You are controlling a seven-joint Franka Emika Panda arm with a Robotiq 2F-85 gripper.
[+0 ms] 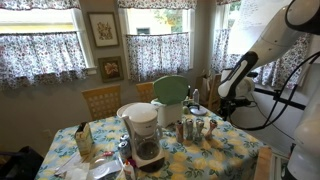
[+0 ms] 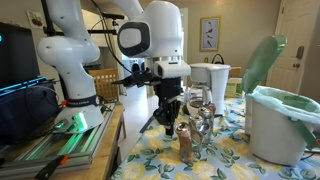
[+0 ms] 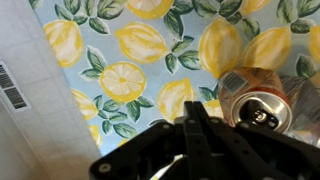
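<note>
Several drink cans stand on the lemon-print tablecloth; a copper-coloured can (image 2: 185, 143) is nearest my gripper (image 2: 170, 126) in exterior view 2. In the wrist view an open-topped can (image 3: 258, 103) appears right of the dark fingers (image 3: 192, 116), with its top toward the camera. No object shows between the fingertips. They look close together, but how far apart they stand is unclear. Exterior view 1 has the gripper (image 1: 232, 106) at the table's right side, apart from the cans (image 1: 189, 130).
A white coffee maker (image 1: 146, 132) stands mid-table, with a white bin and its green lid (image 1: 171, 90) behind. A box (image 1: 84, 138) and papers lie at the left. Bare patterned cloth (image 3: 130, 75) fills the area left of the can in the wrist view.
</note>
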